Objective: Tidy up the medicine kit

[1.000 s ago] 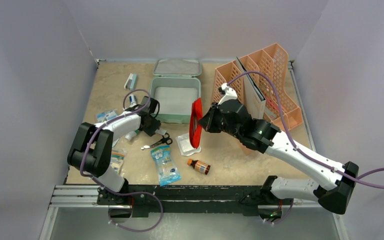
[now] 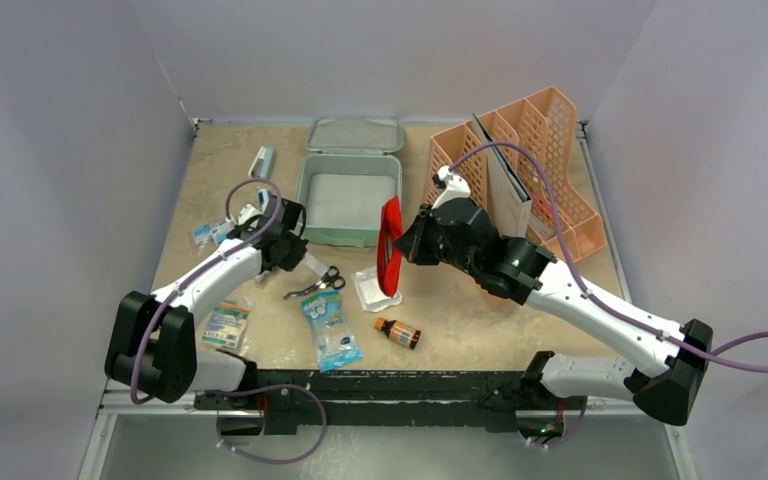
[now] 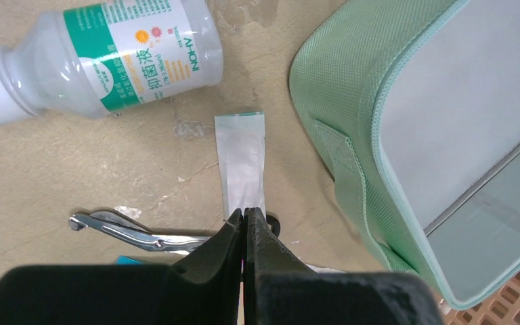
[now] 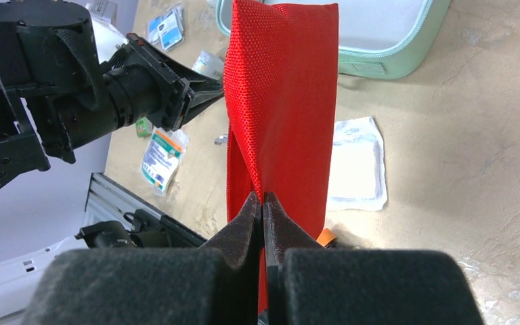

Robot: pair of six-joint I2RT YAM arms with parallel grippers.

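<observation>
In the left wrist view a narrow white packet (image 3: 242, 159) lies flat on the table between the white bottle (image 3: 135, 57) and the green case (image 3: 332, 115). My left gripper is shut above the packet's lower end, nothing between its fingers. Metal scissors (image 3: 145, 237) lie under and left of its tips. The case, its lid (image 2: 357, 134) folded back, shows a bare inside in the top view. My right gripper is shut on a red pouch (image 4: 291, 101), held upright in the air right of the case's front corner.
A gauze packet (image 4: 355, 166), a brown bottle (image 2: 398, 333) and a blue bag (image 2: 330, 330) lie in front of the case. Another packet (image 2: 225, 325) lies near the left arm. An orange rack (image 2: 560, 130) holding a folder stands at right. Table right of the gauze is clear.
The left gripper moved left. Its fingers closed at the narrow white packet beside the green case but did not catch hold of it. The right arm and pouch held still.
</observation>
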